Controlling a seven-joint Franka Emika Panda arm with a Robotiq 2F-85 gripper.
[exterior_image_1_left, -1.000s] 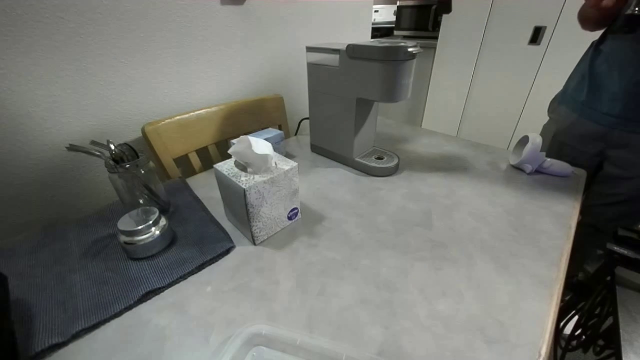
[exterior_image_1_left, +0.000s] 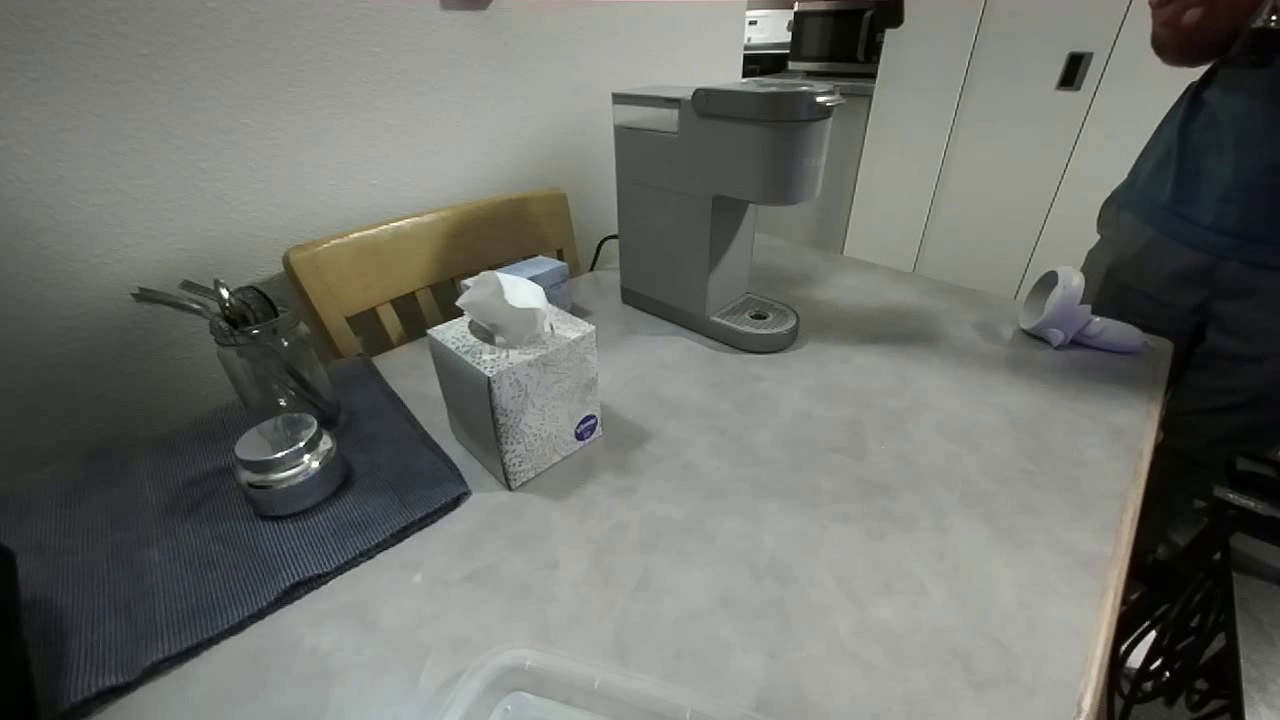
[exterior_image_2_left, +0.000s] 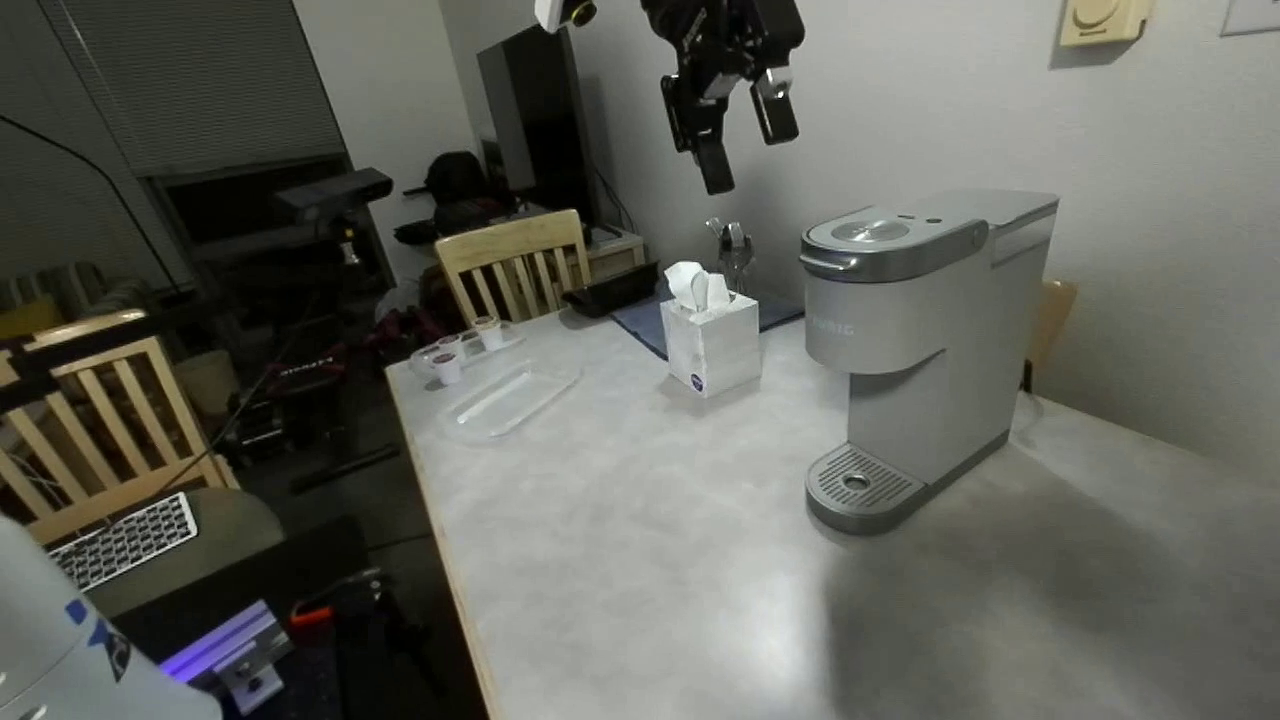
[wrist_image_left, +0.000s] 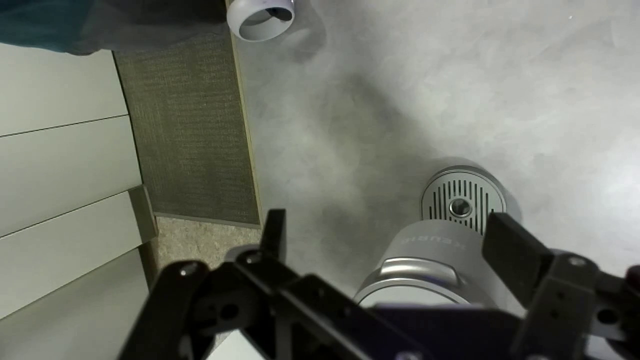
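High above the table, my gripper (exterior_image_2_left: 746, 154) hangs open in the second exterior view, its two black fingers apart with nothing between them. A grey coffee maker (exterior_image_2_left: 912, 348) stands on the table, lid down, its drip tray (exterior_image_2_left: 866, 478) empty. From the wrist view, the coffee maker (wrist_image_left: 441, 246) lies below and beyond my spread fingers (wrist_image_left: 517, 255), its front handle (wrist_image_left: 420, 267) showing between them. The first exterior view shows the coffee maker (exterior_image_1_left: 732, 204) from its side, and my gripper is out of that picture.
A tissue box (exterior_image_1_left: 522, 390) stands near the coffee maker. A jar with cutlery (exterior_image_1_left: 274, 360) and a metal-lidded jar (exterior_image_1_left: 288, 466) sit on a blue mat (exterior_image_1_left: 120, 576). A clear tray (exterior_image_2_left: 516, 400) and small cups (exterior_image_2_left: 446, 365) are at the far end. The table's middle is bare.
In the first exterior view the table and its objects are unchanged. Only the person at the right edge has shifted slightly.
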